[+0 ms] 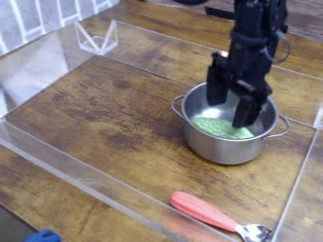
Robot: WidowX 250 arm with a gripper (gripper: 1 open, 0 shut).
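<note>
A steel pot [221, 146] with two handles stands right of centre in the camera view, holding a green item [211, 125] on its bottom. My black gripper [232, 107] reaches down into the pot from above, open, its fingers partly over the green item. Whether it touches that item is unclear.
A spoon with a pink handle [206, 212] lies at the front right. Clear plastic walls border the wooden surface [94, 118], whose left part is clear. A blue object [44, 235] sits at the bottom left corner.
</note>
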